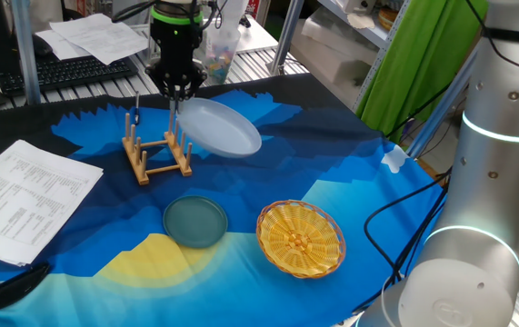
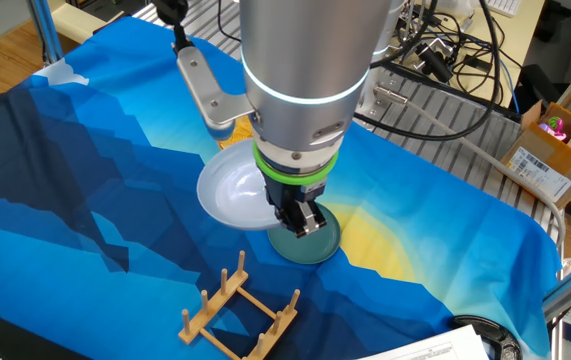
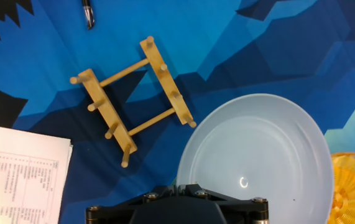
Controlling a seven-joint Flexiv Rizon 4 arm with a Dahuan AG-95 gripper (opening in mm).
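A pale grey-blue plate (image 1: pixel 220 128) hangs tilted above the cloth, its rim held by my gripper (image 1: pixel 180 94), which is shut on it. From the wrist, the plate (image 3: pixel 258 158) fills the lower right, and the gripper meets its left edge. In the second exterior view the arm covers part of the plate (image 2: pixel 233 190). Beside it stands a wooden rack (image 1: pixel 157 157) with upright pegs; the rack (image 3: pixel 132 99) shows empty from above. A dark green plate (image 1: pixel 195 222) lies flat on the cloth.
A yellow wicker basket (image 1: pixel 301 239) sits right of the green plate. Printed papers (image 1: pixel 27 202) cover the left side, and a pen (image 3: pixel 88 14) lies beyond the rack. Blue cloth between rack and basket is mostly clear.
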